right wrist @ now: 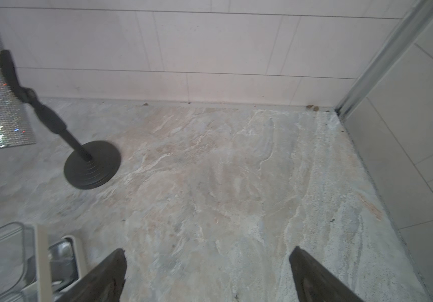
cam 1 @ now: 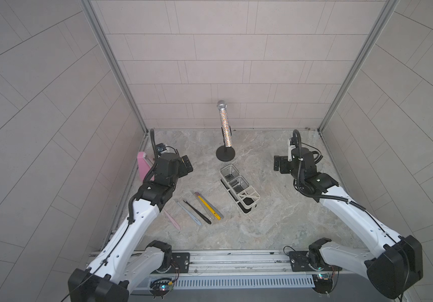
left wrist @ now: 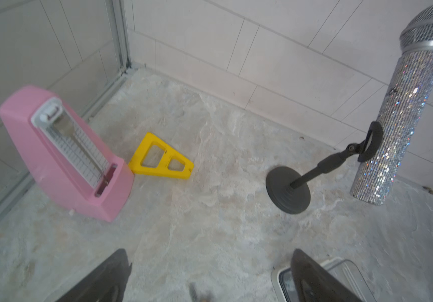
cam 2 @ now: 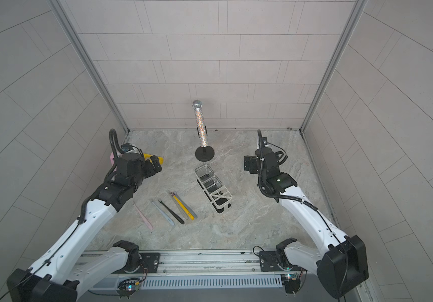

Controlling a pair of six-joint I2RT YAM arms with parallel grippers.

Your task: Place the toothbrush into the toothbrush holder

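Observation:
Several toothbrushes lie side by side on the front left of the table: a pink one (cam 2: 143, 217), a light blue one (cam 2: 162, 212), a black one (cam 2: 171, 212), a yellow one (cam 2: 182, 205) and a greyish one beside it. Mid-table stands the pale holder (cam 1: 236, 180) with its compartments, empty of brushes. My left gripper (cam 1: 186, 164) is raised beyond the brushes, open and empty; its fingers (left wrist: 110, 274) are wide apart in its wrist view. To the right of the holder, my right gripper (cam 1: 277, 163) also hangs open with nothing between its fingers.
Behind the holder, a glittery microphone (cam 1: 225, 123) stands tall on a round black base (cam 1: 225, 153). A pink metronome (left wrist: 70, 151) and a yellow frame-like piece (left wrist: 162, 160) occupy the back left. The table's right side is clear.

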